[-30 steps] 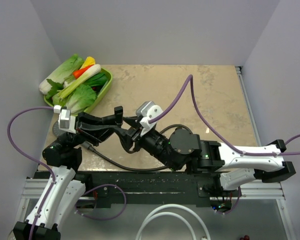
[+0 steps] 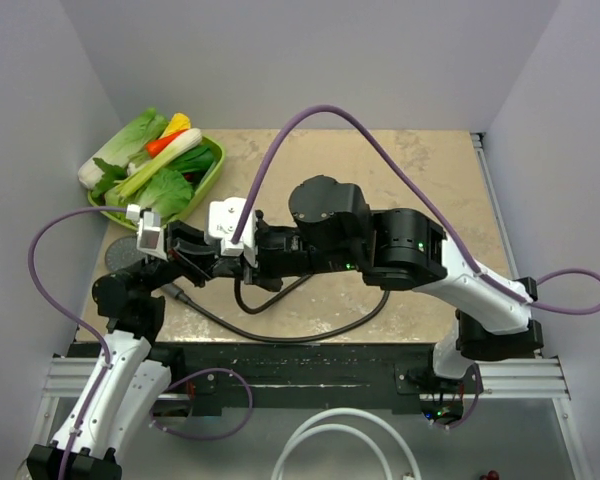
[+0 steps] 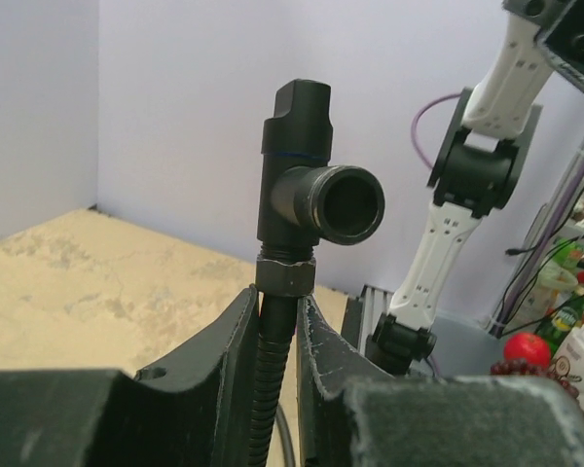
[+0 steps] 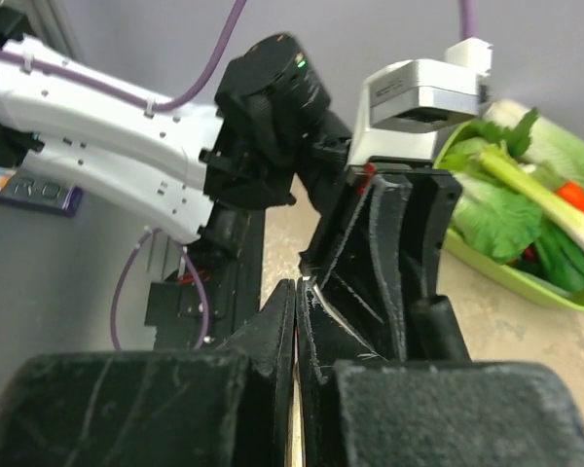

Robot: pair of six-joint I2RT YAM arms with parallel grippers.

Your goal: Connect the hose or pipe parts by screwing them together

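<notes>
In the left wrist view the black hose (image 3: 271, 389) stands upright between the fingers of my left gripper, topped by a black T-shaped fitting (image 3: 297, 185) with an open side port. My right gripper is shut, nothing visible between its fingertips, which point at my left gripper close by in the right wrist view. In the top view both grippers overlap over the worktop's left-middle, hiding the fitting. The hose (image 2: 310, 336) loops down onto the worktop, running to a grey round head (image 2: 123, 255) at the left, partly covered by the left arm.
A green basket of vegetables (image 2: 202, 195) stands at the back left. The beige worktop (image 2: 420, 170) is clear at the back right. Walls bound the back and sides. Pale looped hoses (image 2: 340, 415) lie below the front edge.
My right arm has swung round, its gripper now level and further over toward the left one. My left gripper has shifted and turned slightly.
</notes>
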